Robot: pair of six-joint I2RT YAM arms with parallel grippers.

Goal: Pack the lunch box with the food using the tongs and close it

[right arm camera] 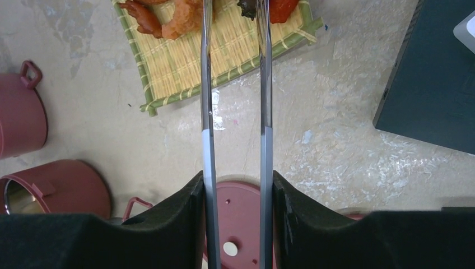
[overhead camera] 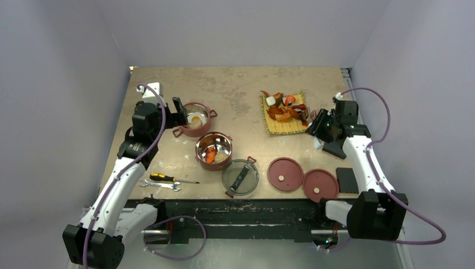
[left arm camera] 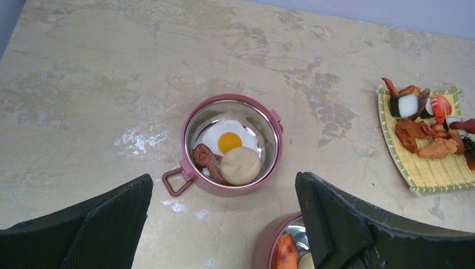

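Note:
My right gripper [overhead camera: 312, 123] holds its long metal tong tips over the right edge of the bamboo mat [overhead camera: 271, 126] of toy food; in the right wrist view they are part open beside a dark piece and a red one, and I cannot tell if they touch either. My left gripper hangs open near the rear pink pot [left arm camera: 269, 168], which holds a fried egg [left arm camera: 229, 140], a bun [left arm camera: 241, 165] and brown meat [left arm camera: 204, 157]. The front pot [overhead camera: 200, 144] holds orange food and a pale round piece.
A glass lid [overhead camera: 251, 179], two maroon lids [overhead camera: 285, 168] [overhead camera: 321, 179], a screwdriver [overhead camera: 162, 177] and a wrench [overhead camera: 158, 185] lie along the front edge. Dark blocks [overhead camera: 347, 180] stand at the right. The back of the table is clear.

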